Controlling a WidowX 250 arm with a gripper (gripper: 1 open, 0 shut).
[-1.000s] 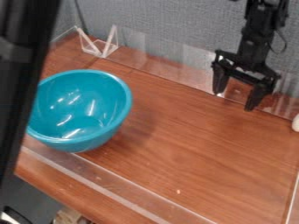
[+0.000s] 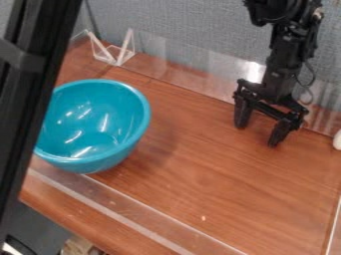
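The black gripper (image 2: 260, 127) hangs at the back right of the wooden table, open, its two fingers pointing down close to the tabletop with nothing visible between them. A teal bowl (image 2: 123, 125) stands at the left, partly hidden behind a black post at the image edge.
A clear triangular plastic piece (image 2: 111, 50) sits in the back left corner. A clear strip runs along the grey back wall. A white object (image 2: 336, 139) is cut off at the right edge. The middle and front of the tabletop (image 2: 213, 199) are clear.
The gripper has come down toward the tabletop and slightly to the left, with more of the arm now in view. The bowl has not moved.
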